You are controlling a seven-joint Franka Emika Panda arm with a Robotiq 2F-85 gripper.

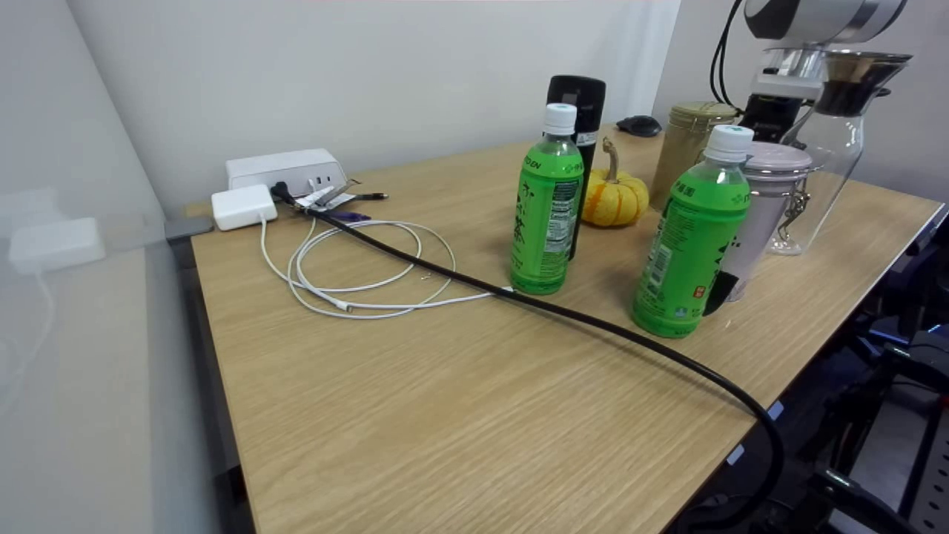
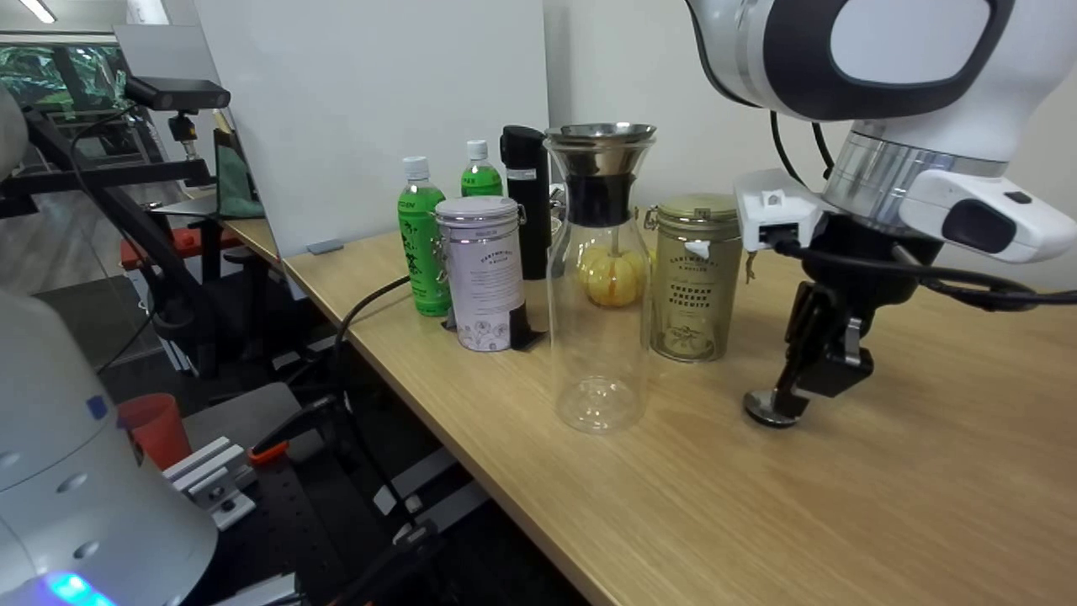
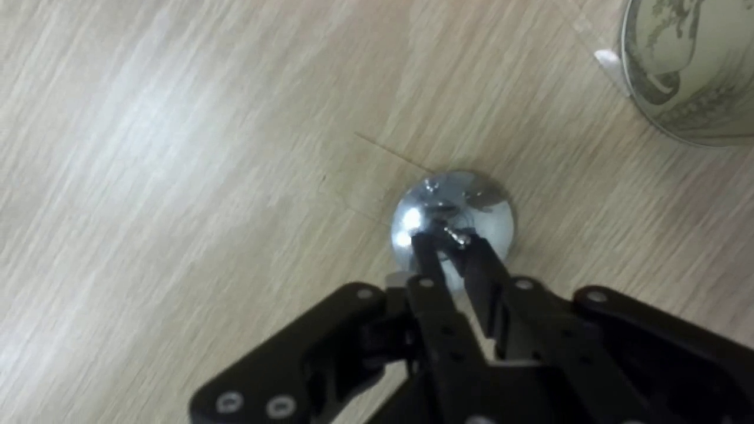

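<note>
A small round shiny metal lid lies on the wooden table. Over it, in the wrist view, my gripper has its black fingers close together, one on either side of the lid's small knob. A narrow gap shows between the fingers; whether they press on the knob cannot be made out. From the side, in exterior view 2, the gripper points down with its tips at the lid, which rests at table level. In exterior view 1 the fingers and lid are hidden behind other things.
A glass carafe with a metal-topped neck stands left of the gripper, near the table edge. An olive canister is nearer. Beyond are a pink canister, green bottles and a pumpkin. Table right of the gripper is clear.
</note>
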